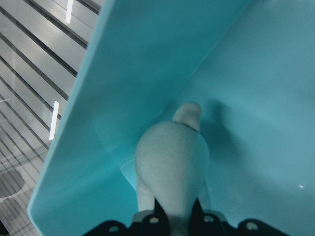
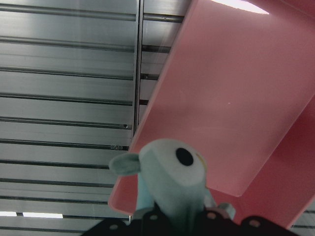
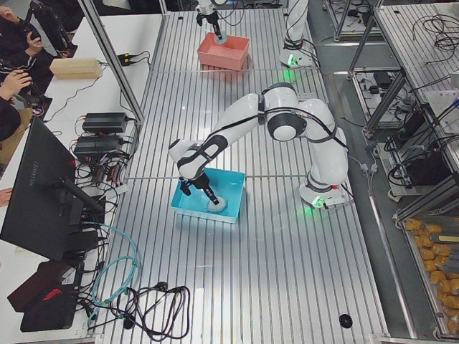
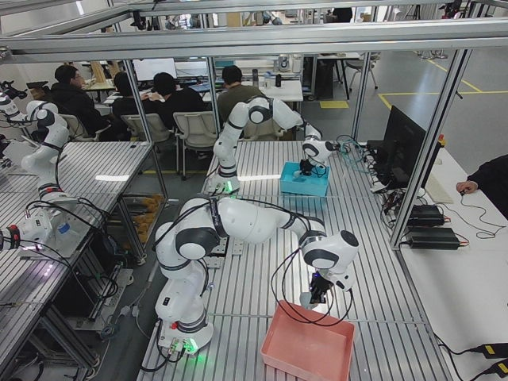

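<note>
A pale plush toy point(image 1: 170, 162) is in the blue bin point(image 3: 186, 208), low beside its wall, with my left gripper closed around its lower end; it also shows in the camera left view point(image 3: 216, 204). A mint-green plush with a white face and black eye point(image 2: 172, 172) is held by my right gripper over the edge of the pink bin point(image 2: 236, 118). In the camera right view that gripper point(image 4: 316, 294) hangs at the pink bin's far rim.
Cables point(image 3: 165, 315) lie on the slatted table near the blue bin, and a monitor point(image 3: 43, 193) stands on the side desk. The slatted surface between the two bins is clear. Metal frame posts line the table edges.
</note>
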